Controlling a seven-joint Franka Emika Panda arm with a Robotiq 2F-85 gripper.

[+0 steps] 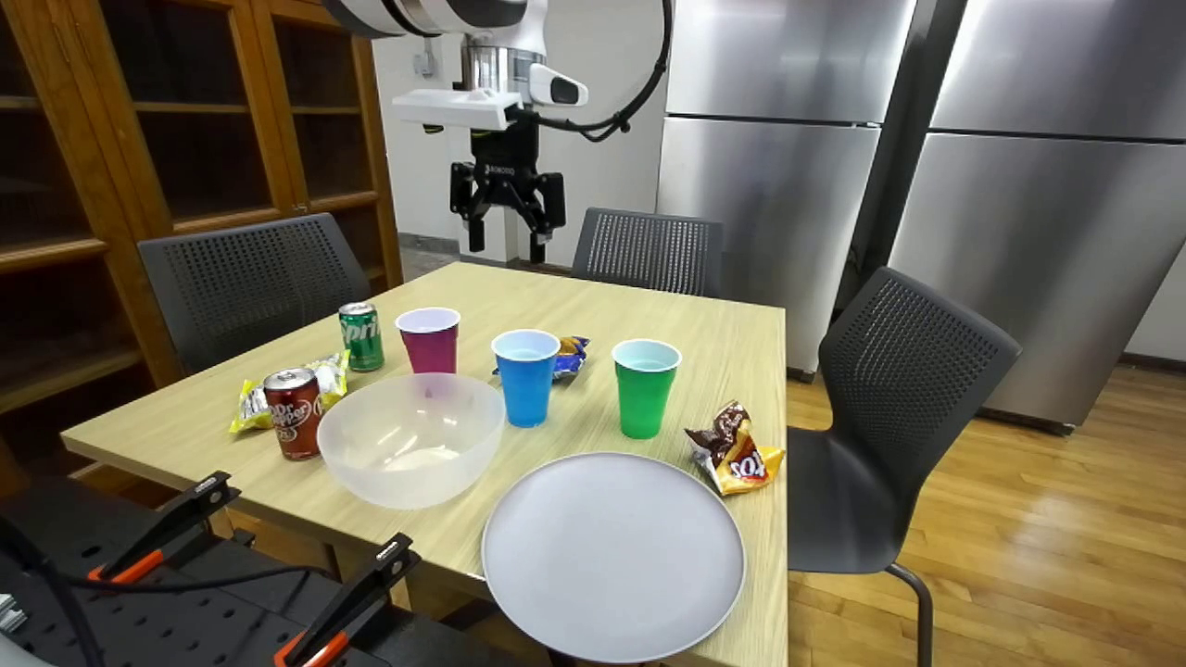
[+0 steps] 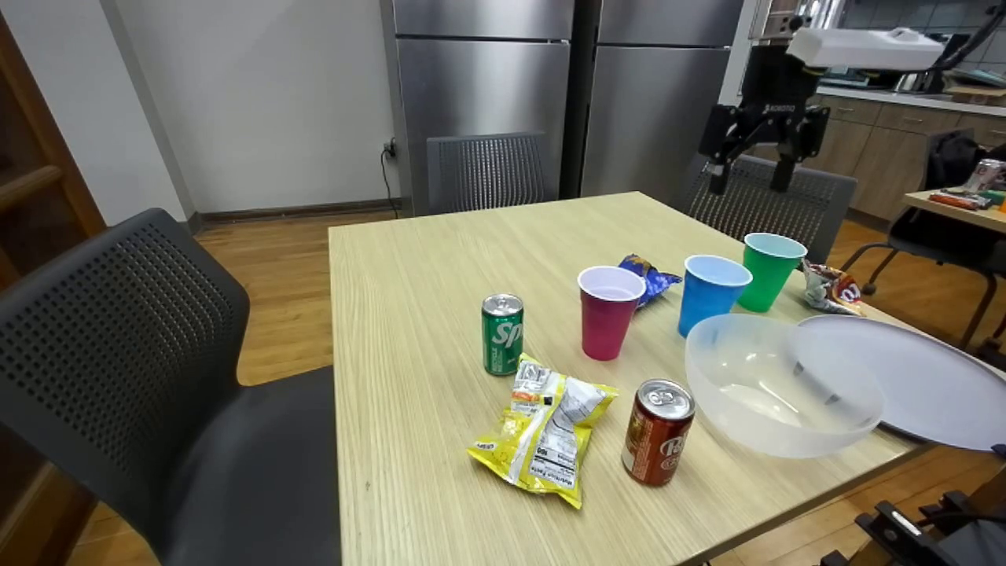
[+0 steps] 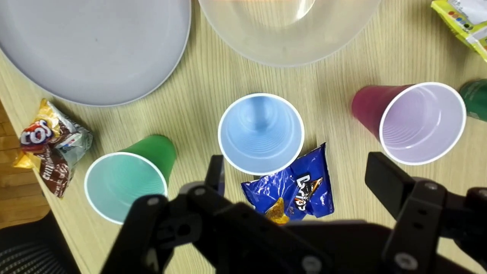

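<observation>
My gripper (image 1: 507, 245) hangs above the table, open and empty, its two fingers wide apart. Below it in the wrist view, a blue chip bag (image 3: 303, 187) lies between the finger lines, partly tucked behind the rim of an upright blue cup (image 3: 261, 132). To the left stands a green cup (image 3: 128, 182); a magenta cup (image 3: 411, 121) is on the right. A translucent bowl (image 1: 411, 445) and a grey round plate (image 1: 614, 556) sit along the near side of the table in the first exterior view.
Near the green cup lies a brown-orange snack bag (image 1: 736, 450). A Sprite can (image 2: 502, 335), a yellow bag (image 2: 547, 432) and a Dr Pepper can (image 2: 659, 432) stand or lie by the magenta cup and bowl. The far table top (image 2: 490, 240) is bare; chairs surround it.
</observation>
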